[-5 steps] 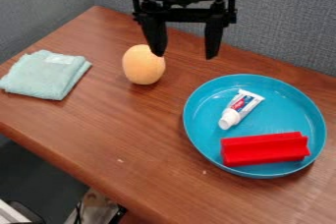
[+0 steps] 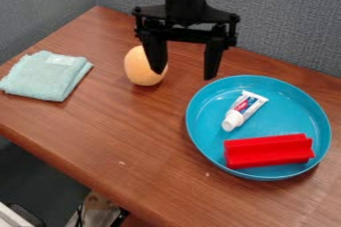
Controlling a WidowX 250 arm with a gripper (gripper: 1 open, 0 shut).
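My gripper [image 2: 184,60] hangs open over the back of the wooden table, its two black fingers wide apart with nothing visible between them. Its left finger overlaps an orange, egg-shaped object [image 2: 139,71] in the view. A blue round plate [image 2: 286,113] on the right holds a white toothpaste tube [image 2: 244,110] and a red object [image 2: 269,150] at its front. A folded pale teal cloth [image 2: 46,77] lies at the left.
The middle and front of the table [image 2: 150,151] are clear. A grey padded wall [image 2: 286,17] stands behind. The table's left front edge drops to a dark area at the lower left.
My gripper has moved slightly downward in the view, staying open. The objects on the table have not visibly moved.
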